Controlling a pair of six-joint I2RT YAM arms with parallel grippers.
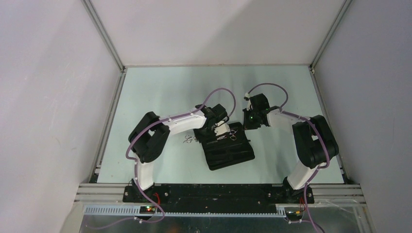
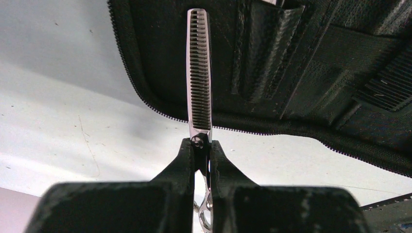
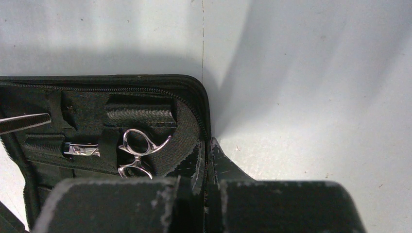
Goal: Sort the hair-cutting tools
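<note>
A black zippered tool case (image 1: 228, 155) lies open mid-table. In the left wrist view my left gripper is shut on thinning scissors (image 2: 198, 68), whose toothed blade lies over the case beside a leather sleeve (image 2: 262, 53). In the right wrist view another pair of scissors (image 3: 138, 150) is tucked in the case's loops, and a blade (image 3: 24, 122) reaches in from the left. My right gripper is shut at the case's upper corner, on its zippered edge; how much is between the fingers is unclear. The handles of the held scissors stick out left of the case.
The white table is clear behind the case and to its right. White walls (image 1: 218, 34) stand at the back and both sides.
</note>
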